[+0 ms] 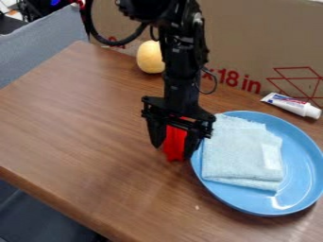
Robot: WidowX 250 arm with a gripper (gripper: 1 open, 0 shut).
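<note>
The black gripper (177,139) is low over the wooden table, just left of the blue plate, its fingers around or beside a red object (175,146) that is partly hidden by them. Whether the fingers grip it cannot be told. A folded pale cloth (241,151) lies on the blue plate (288,192).
A yellow round object (150,57) stands at the back, and a toothpaste tube (293,105) lies at the back right. A cardboard panel (252,43) lines the rear. The left part of the wooden table (76,113) is clear.
</note>
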